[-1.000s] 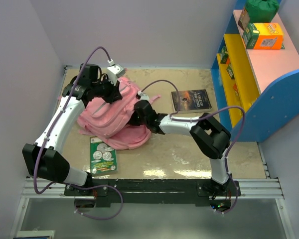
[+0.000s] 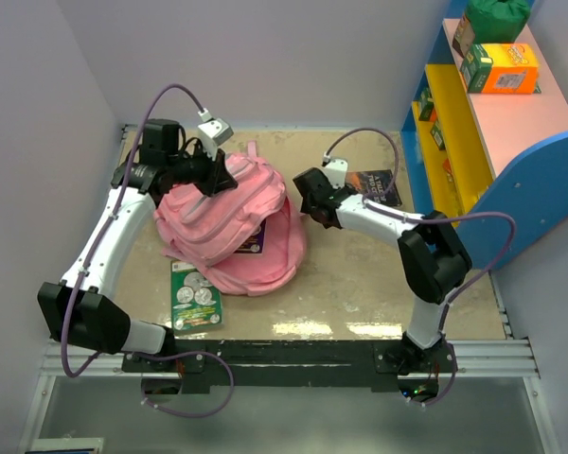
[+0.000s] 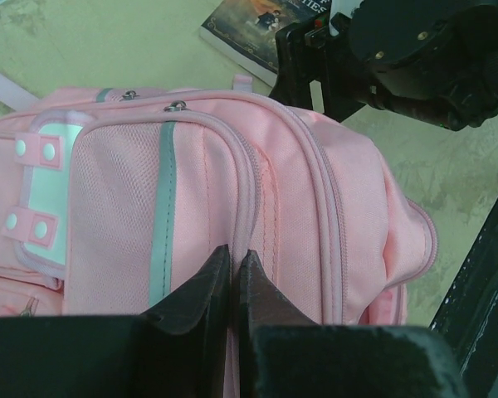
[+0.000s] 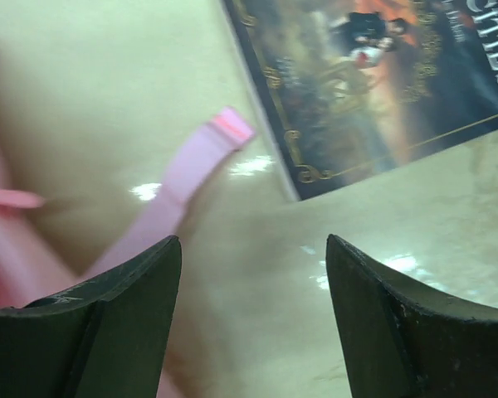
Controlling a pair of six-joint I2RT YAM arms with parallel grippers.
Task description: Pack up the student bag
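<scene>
The pink bag [image 2: 208,218] lies on the left part of the table, its opening facing right. My left gripper is shut on a piped seam of the bag's front. Inside the opening shows part of a dark book [image 2: 254,240]. My right gripper stands open just right of the bag, with bare table between its fingers. Beyond it lies a dark book [image 4: 365,75] with a painted cover, flat on the table; in the top view the right arm partly covers this book [image 2: 374,185].
A green book [image 2: 196,295] lies at the bag's near left edge. A pale pink strap [image 4: 187,170] rests on the table close to the right gripper. To the right rises a blue and yellow shelf [image 2: 454,142]. The table's front right is clear.
My right gripper has come out of the bag's opening and moved right, toward the dark book. The bag's opening has shifted slightly right, and a book now shows inside. My left gripper keeps its hold.
</scene>
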